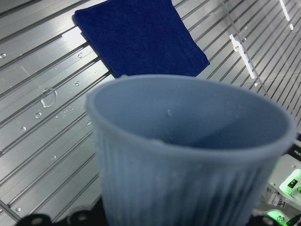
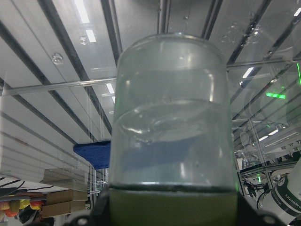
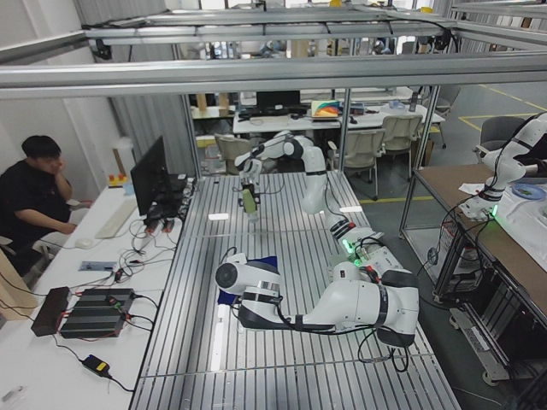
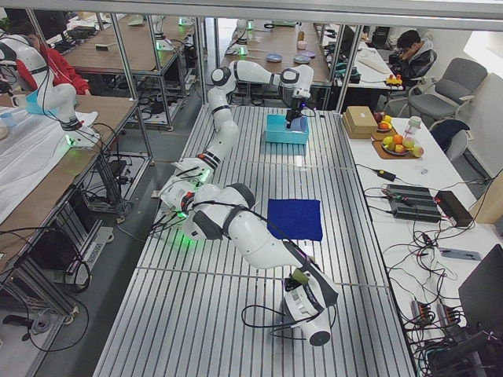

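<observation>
In the left wrist view a blue-grey cup (image 1: 183, 188) fills the lower middle, held by my left gripper (image 4: 296, 118) over the teal bin (image 4: 284, 136) in the camera right view. My right gripper (image 3: 249, 198) is shut on a clear container with an olive-green band (image 2: 173, 207), which contains liquid in the right wrist view; it hangs above the near half of the platform in the camera right view. A dark blue cloth (image 4: 295, 220) lies flat between the arms. The cup is hidden behind the left arm in the camera left view.
The slatted metal platform (image 4: 212, 314) has water drops and bare room around the cloth. A side table with fruit plates (image 4: 401, 146), boxes (image 4: 359, 122), a monitor and cables runs along one edge. Both arms' links and loose cables cross the middle.
</observation>
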